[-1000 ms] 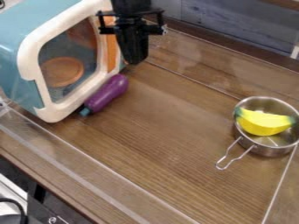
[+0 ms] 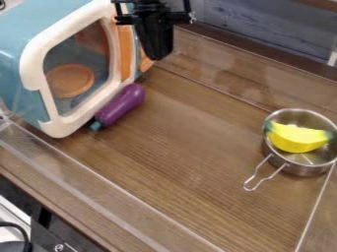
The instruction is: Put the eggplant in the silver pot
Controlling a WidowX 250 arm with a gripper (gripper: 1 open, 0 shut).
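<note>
A purple eggplant (image 2: 120, 104) lies on the wooden table, close against the front right of the toy microwave, its stem end toward the viewer. The silver pot (image 2: 302, 117) stands at the right with a yellow banana-like toy (image 2: 298, 137) inside it. High at the top of the view, the black gripper (image 2: 156, 51) points downward above and behind the eggplant, apart from it. Its fingers look like one dark shape, so their opening does not show.
The blue and white toy microwave (image 2: 54, 123) fills the upper left, with its orange door side (image 2: 128, 54) near the gripper. A wire handle (image 2: 262, 177) sticks out from the pot toward the viewer. Bare table (image 2: 184, 148) lies between eggplant and pot.
The gripper has risen and shifted slightly to the right over the last second. Eggplant, pot, yellow toy and microwave stay where they were.
</note>
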